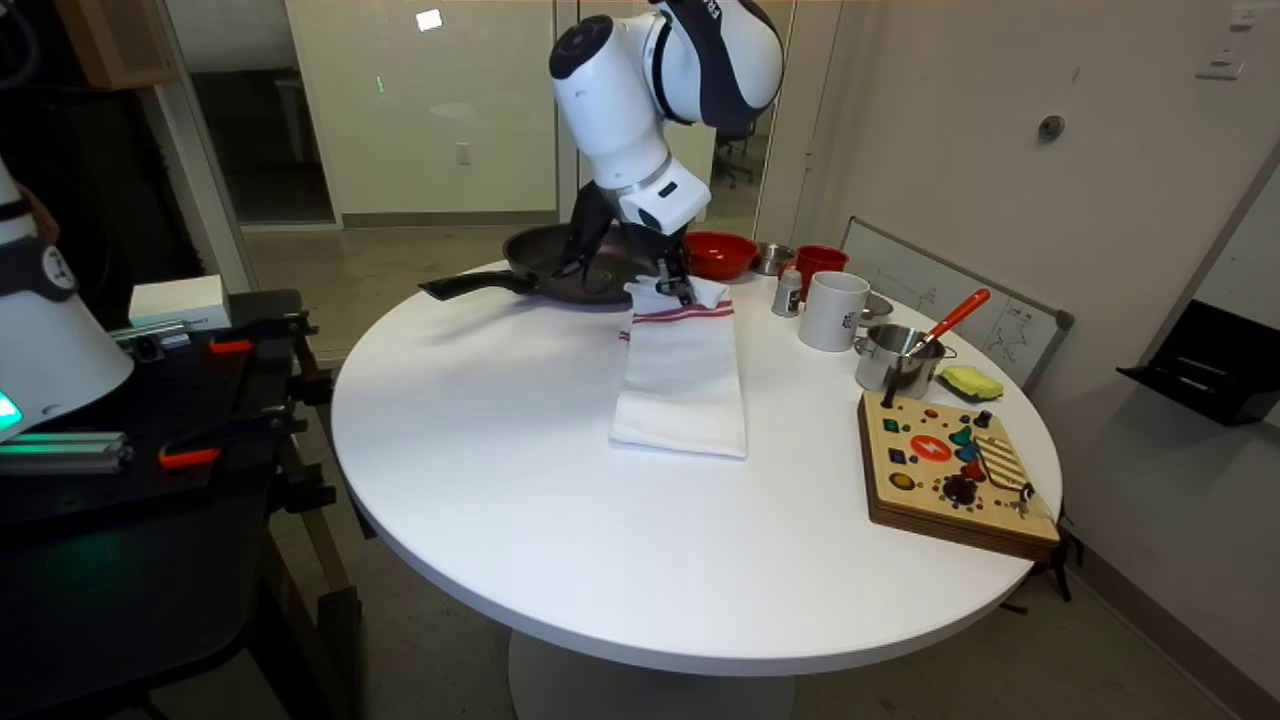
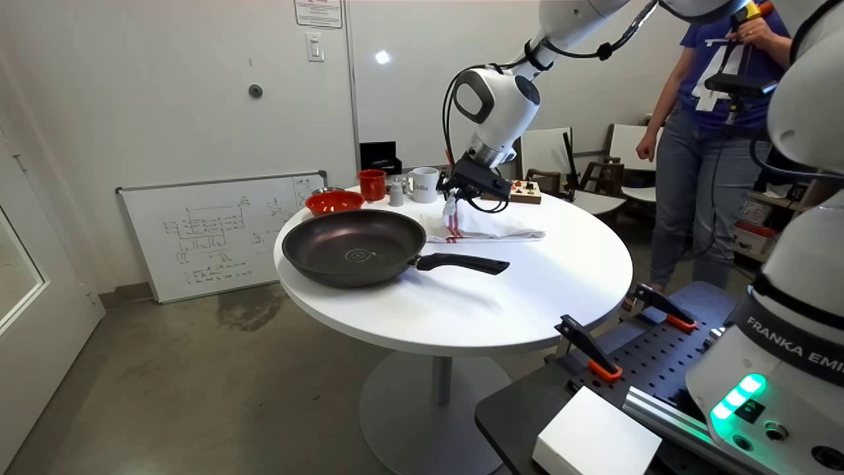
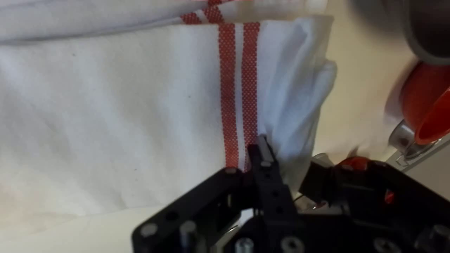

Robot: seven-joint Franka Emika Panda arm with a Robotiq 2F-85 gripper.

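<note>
A white towel with red stripes point(image 1: 681, 390) lies folded on the round table point(image 1: 504, 504), its far end bunched up. My gripper point(image 1: 675, 292) is shut on that striped end, close over the tabletop. In the wrist view the towel point(image 3: 126, 114) spreads out to the left, and a dark finger point(image 3: 265, 164) presses into the cloth beside the red bands; creases gather to its right. From the other side, the towel point(image 2: 490, 225) rises to a small peak under the gripper point(image 2: 452, 194). The gripper's body hides part of the pinched cloth.
A black pan point(image 2: 356, 247) stands close beside the towel's gripped end. Along the other side are a red bowl point(image 1: 717, 254), a white mug point(image 1: 833, 312), a metal pot point(image 1: 900, 360) and a wooden switch board point(image 1: 954, 474). The table's near and left parts are bare.
</note>
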